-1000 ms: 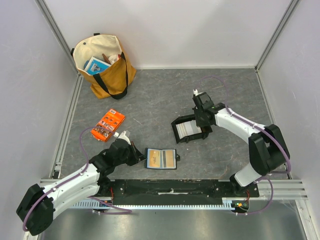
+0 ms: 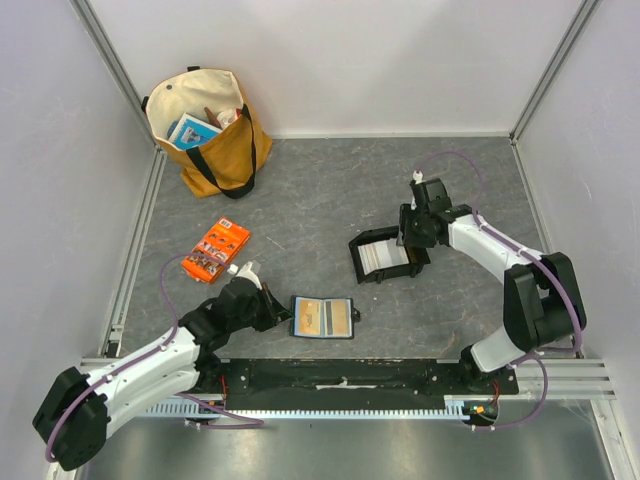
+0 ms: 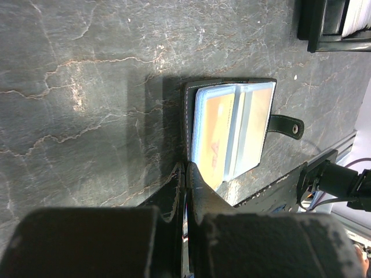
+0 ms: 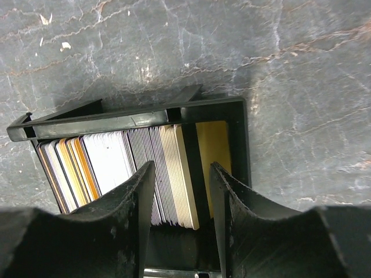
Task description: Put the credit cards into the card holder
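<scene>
A black card box (image 2: pixel 371 275) holds a packed row of white, striped, orange and cream cards (image 4: pixel 110 162), with a yellow card at its right end in the right wrist view. My right gripper is open over that right end, nothing seen gripped between its fingers. The open card holder (image 2: pixel 322 318) lies flat at the front middle, its clear sleeves and strap visible. My left gripper is shut at the holder's left edge, nothing showing between its fingers.
A yellow tote bag (image 2: pixel 210 120) with contents stands at the back left. An orange packet (image 2: pixel 216 250) lies left of the middle. The back middle of the grey table is clear.
My right gripper has moved to the right and slightly up in the top view, and the card box has shifted slightly right with it. The left arm is unmoved.
</scene>
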